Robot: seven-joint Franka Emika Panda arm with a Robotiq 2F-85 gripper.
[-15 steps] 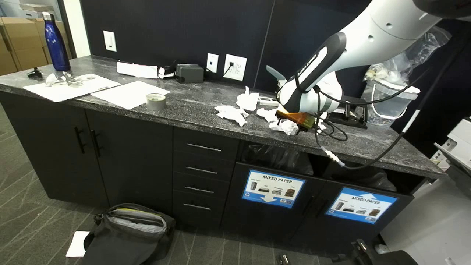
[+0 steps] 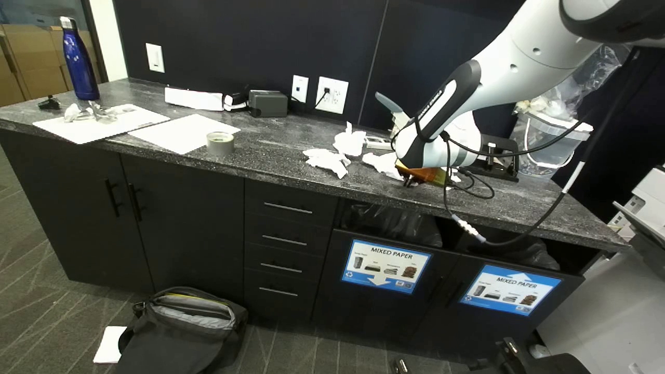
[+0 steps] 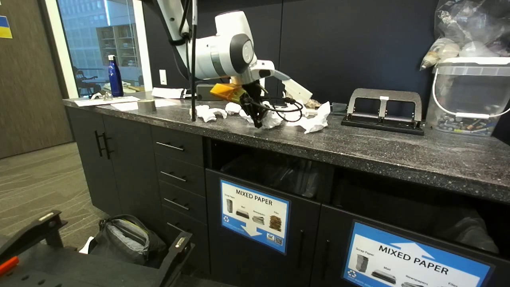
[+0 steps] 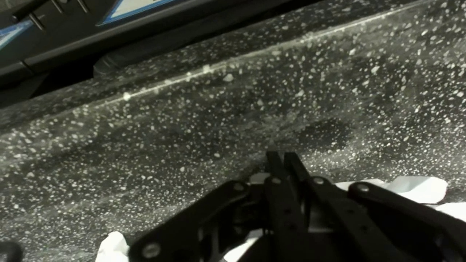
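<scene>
Several crumpled white papers lie on the dark speckled counter, among them one piece (image 2: pixel 327 161) left of the arm and another (image 3: pixel 315 120) right of the gripper in exterior view 2. My gripper points down at the counter, its fingertips drawn together with only a sliver between them. White paper (image 4: pixel 417 188) shows behind and beside the fingers in the wrist view. No paper is visible between the tips. In exterior view 2, the black gripper (image 3: pixel 258 125) is low over the counter beside the papers.
A black hole punch (image 3: pixel 382 111) and a clear bucket (image 3: pixel 471 91) stand to the right. On the left are a tape roll (image 2: pixel 220 143), flat sheets (image 2: pixel 185 133) and a blue bottle (image 2: pixel 79 61). Bare counter runs along the front edge. A cable loops beside the gripper.
</scene>
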